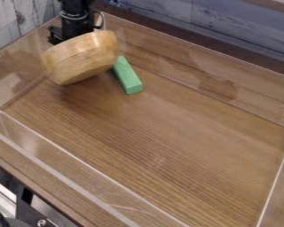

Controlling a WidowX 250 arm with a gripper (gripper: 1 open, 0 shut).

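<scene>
A rounded pale wooden object (pixel 79 58) sits tilted at the upper left of the table, in front of the black gripper (pixel 75 19). The gripper's fingers are largely hidden behind it, so I cannot tell whether they are open or shut. A green block (pixel 127 76) lies just to the right of the wooden object.
The wooden table (pixel 169 151) is clear across its middle, right and front. Grey panel walls (pixel 216 27) run along the back and left edges.
</scene>
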